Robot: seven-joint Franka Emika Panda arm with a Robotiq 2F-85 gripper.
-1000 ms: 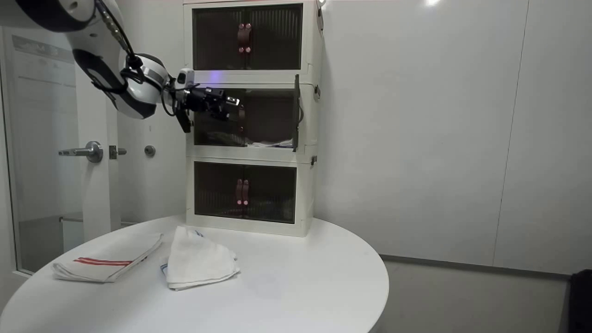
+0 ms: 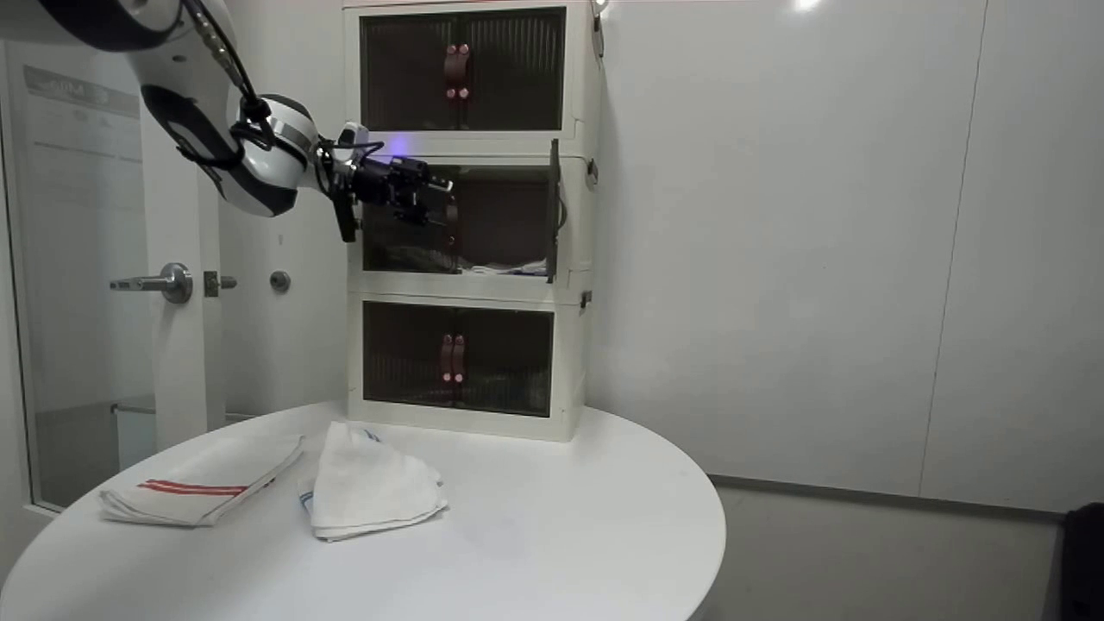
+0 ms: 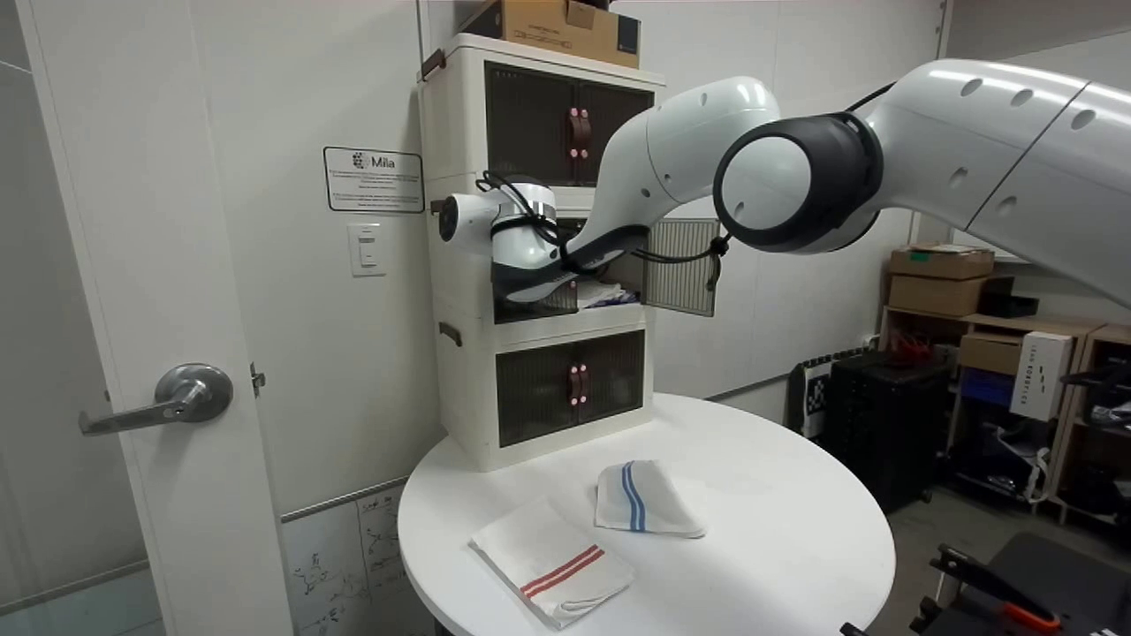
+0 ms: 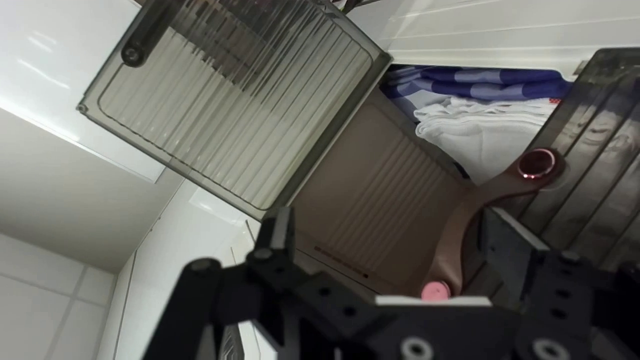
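Note:
At the middle tier of the cabinet (image 2: pixel 574 222), my gripper is open, its fingers (image 4: pixel 510 240) wide apart. The brown strap handle (image 4: pixel 459 231) of the closed left door (image 4: pixel 600 144) appears between them in the wrist view, nearer the right finger; no grip on it shows. The right door (image 2: pixel 554 212) stands swung out. Inside the tier, folded white cloths (image 4: pixel 486 129) and a blue checked cloth (image 4: pixel 492 81) lie in a stack. In exterior view 2 the arm hides the gripper.
A red-striped towel (image 2: pixel 207 481) and a blue-striped towel (image 2: pixel 378 481) lie on the round white table (image 2: pixel 580 517). The table's right side is clear. Top doors (image 2: pixel 512 67) and bottom doors (image 2: pixel 507 357) are closed. A cardboard box (image 3: pixel 557 28) sits on the cabinet.
My gripper has shifted slightly right along the front of the middle tier, and its fingertips are still wide apart. Doors and towels have stayed put.

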